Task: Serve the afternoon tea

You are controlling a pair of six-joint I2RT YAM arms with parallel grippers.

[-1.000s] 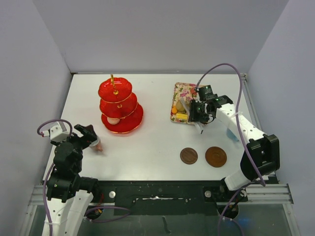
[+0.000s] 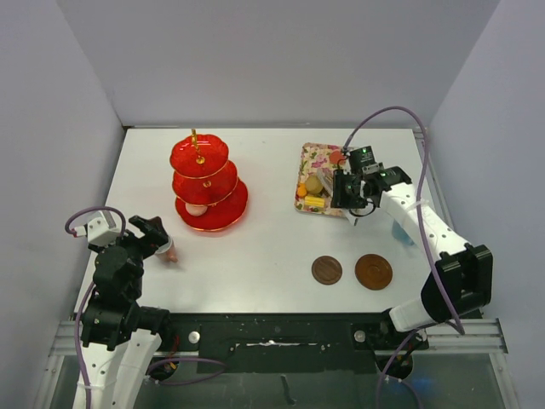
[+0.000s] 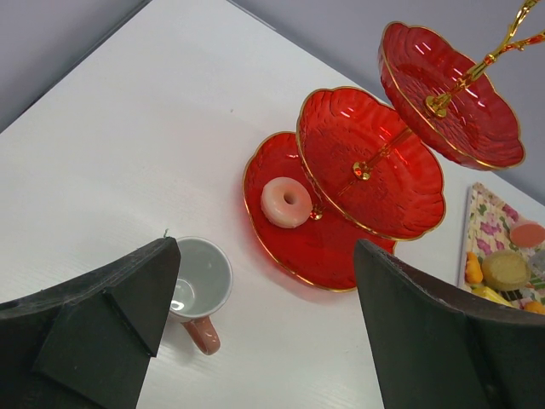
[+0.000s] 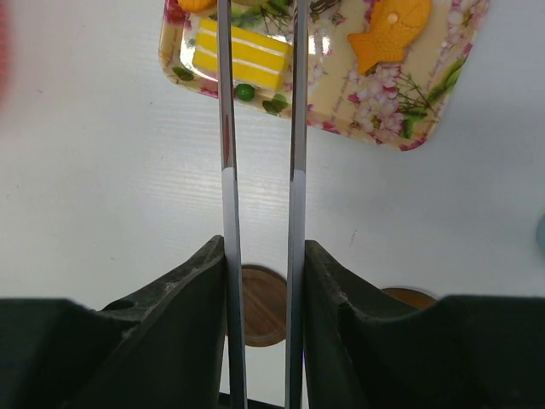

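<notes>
A three-tier red stand (image 2: 197, 158) stands at back left, with a pink donut (image 3: 286, 203) on its bottom tier. A mug (image 3: 201, 273) with a white inside and a pink handle sits below my open left gripper (image 2: 145, 226). My right gripper (image 2: 332, 179) is over the floral tray (image 4: 400, 119), which holds a yellow cake (image 4: 240, 53), an orange fish (image 4: 392, 34) and other pastries. The right gripper's long tongs run out of the top of the right wrist view; whether anything is between their tips is hidden.
Two brown coasters (image 2: 327, 269) (image 2: 373, 271) lie at front right. A light blue object (image 2: 403, 232) is at the right edge, partly behind the right arm. The middle of the table is clear.
My right gripper and arm have shifted slightly to the right and up in the top view. The left arm is still.
</notes>
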